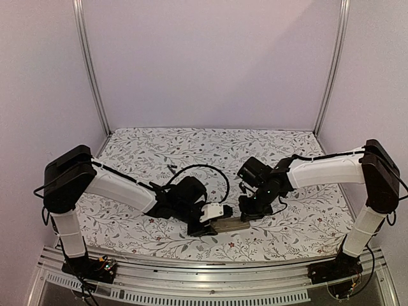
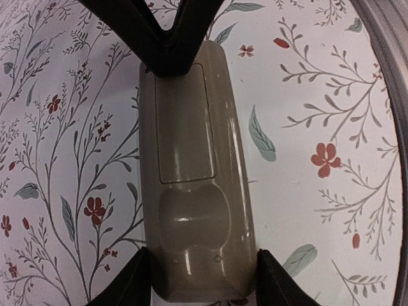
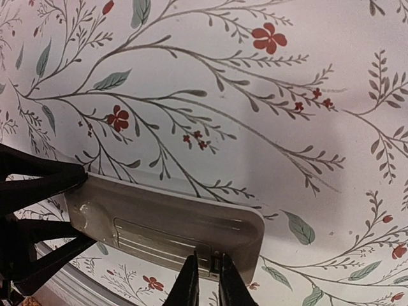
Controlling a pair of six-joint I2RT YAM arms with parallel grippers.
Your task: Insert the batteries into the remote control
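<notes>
The grey-brown remote control lies back side up on the table, its rectangular battery cover in place. My left gripper is shut on the end away from the cover's latch, one finger on each long side. At the other end, the fingertips of my right gripper stand a little apart over the latch edge of the cover; whether they touch it is hard to tell. Nothing shows between those fingers. No batteries can be made out in any view.
The floral table surface is free behind the arms and on both sides. A metal rail runs along the front edge, close to the remote. A black cable arches over the left gripper.
</notes>
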